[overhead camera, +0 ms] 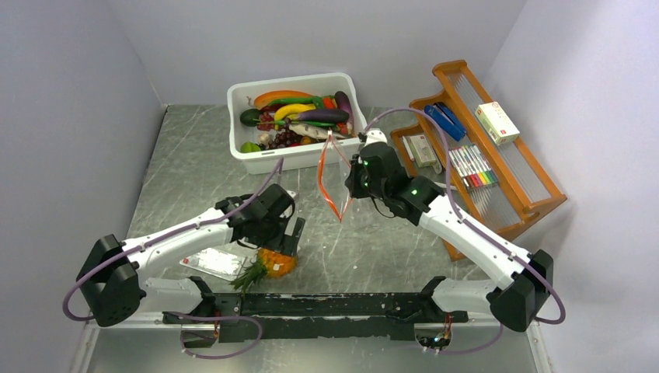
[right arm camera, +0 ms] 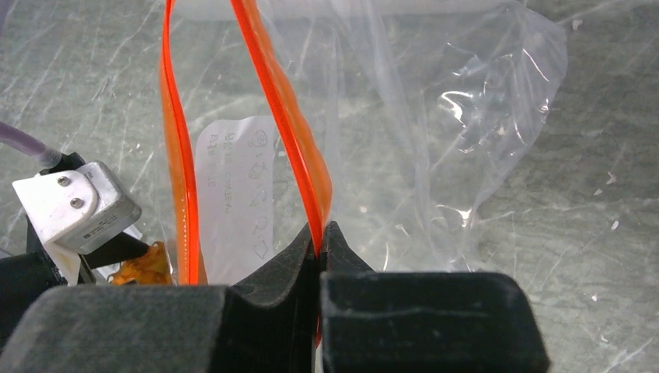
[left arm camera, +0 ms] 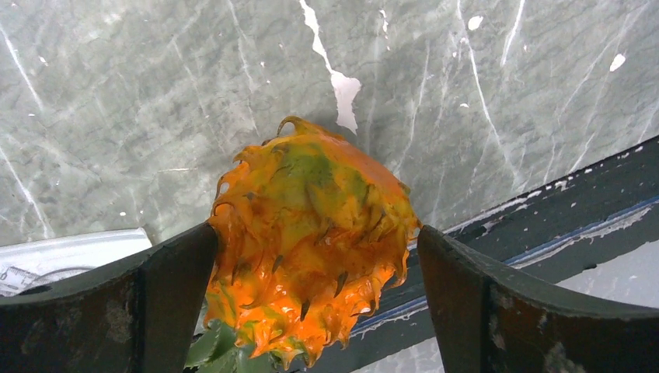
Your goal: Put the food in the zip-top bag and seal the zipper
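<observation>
An orange toy pineapple with green leaves lies at the front edge of the table. My left gripper is down over it, open, with the fruit's spiky body between its fingers in the left wrist view. My right gripper is shut on the clear zip top bag, holding it up by its orange-rimmed opening; in the right wrist view the orange zipper strip runs down into the fingertips and the bag hangs open.
A white bin of toy produce stands at the back. A wooden rack with boxes and markers is at the right. A flat packet lies at the front left. The middle of the table is mostly clear.
</observation>
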